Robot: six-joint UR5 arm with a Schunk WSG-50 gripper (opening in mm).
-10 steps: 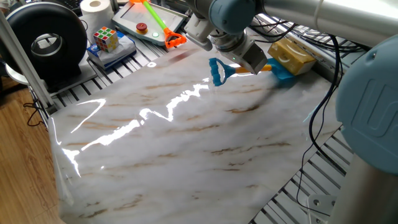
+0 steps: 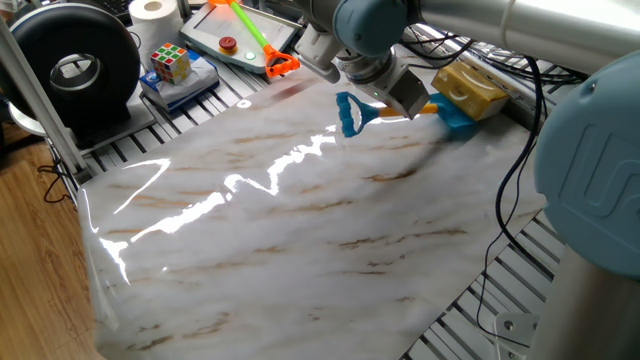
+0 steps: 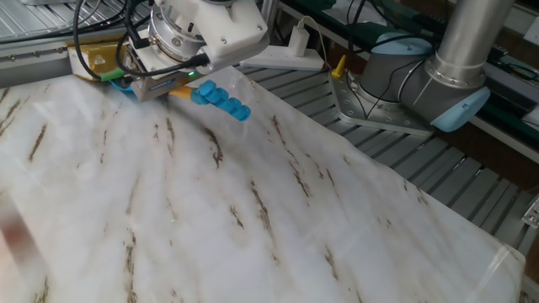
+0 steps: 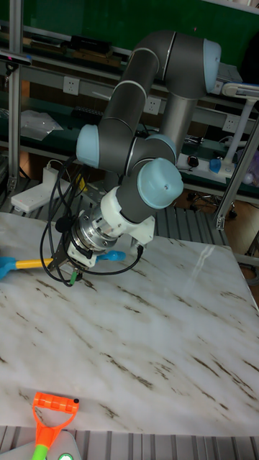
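A toy shovel lies across the gripper's tip, with a blue grip (image 2: 352, 115), a yellow-orange shaft (image 2: 392, 112) and a blue blade (image 2: 456, 113). My gripper (image 2: 408, 108) is at the middle of that shaft, near the table's back edge. In the second exterior view the blue grip (image 3: 221, 99) sticks out to the right of the gripper (image 3: 158, 87). The third exterior view shows the shaft (image 4: 35, 263) meeting the gripper (image 4: 61, 267) from the left. The fingers' inner sides are hidden, so whether they are closed on the shaft does not show.
A yellow block (image 2: 470, 90) sits by the blade at the back edge. An orange-and-green toy (image 2: 250, 28) lies over a teach pendant (image 2: 215, 42). Left of it are a Rubik's cube (image 2: 170, 62) and a paper roll (image 2: 156, 20). The marble-patterned tabletop (image 2: 280, 250) is otherwise clear.
The gripper and shovel have shifted only very slightly in the first exterior view. Nothing else has visibly moved.
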